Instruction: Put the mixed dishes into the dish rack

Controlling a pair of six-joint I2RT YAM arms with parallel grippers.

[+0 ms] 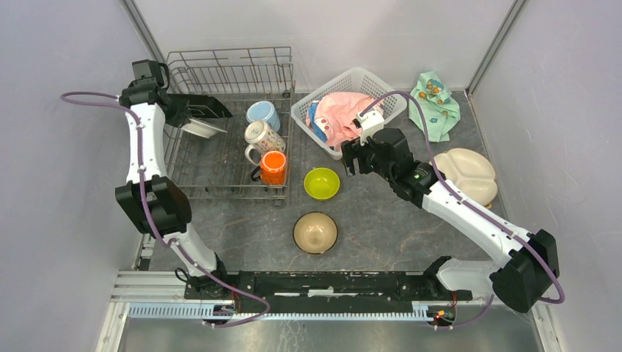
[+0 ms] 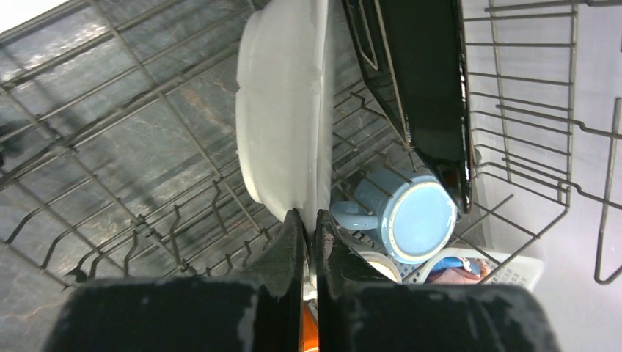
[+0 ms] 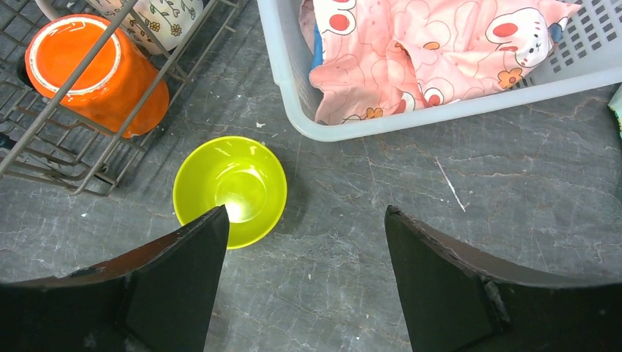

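Observation:
My left gripper is shut on the edge of a white plate [image 2: 275, 110], held on edge in the dish rack [image 1: 227, 191] beside a black dish [image 2: 433, 88]. A blue mug [image 1: 262, 114], a patterned mug [image 1: 258, 136] and an orange mug [image 1: 273, 165] lie along the rack's right side. My right gripper stands open above the table, empty. A green bowl [image 1: 322, 183] and a beige bowl [image 1: 315, 232] sit right of and below the rack.
A white basket [image 1: 301, 110] with pink cloth stands behind the green bowl. A beige divided plate [image 1: 466, 172] lies at the right, a green cloth [image 1: 435, 106] behind it. The front middle of the table is clear around the bowls.

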